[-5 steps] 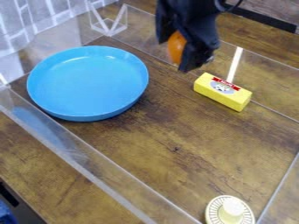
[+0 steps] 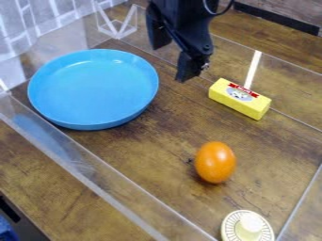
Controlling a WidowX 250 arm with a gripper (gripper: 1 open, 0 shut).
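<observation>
A round, orange object (image 2: 214, 161) rests on the wooden table (image 2: 138, 165) in the lower middle. My dark gripper (image 2: 179, 52) is at the top centre, right of and above a blue plate (image 2: 92, 89). Its fingers are dark against the table, and I cannot tell how far apart they stand.
A yellow box (image 2: 239, 99) with a label lies at the right, a pale stick behind it. A round cream object (image 2: 248, 227) is at the bottom right. Clear plastic walls edge the left and bottom. The centre of the table is fairly clear.
The orange object, earlier up at my gripper, now rests lower on the table. My gripper stays near the top centre, having shifted slightly left since a second ago.
</observation>
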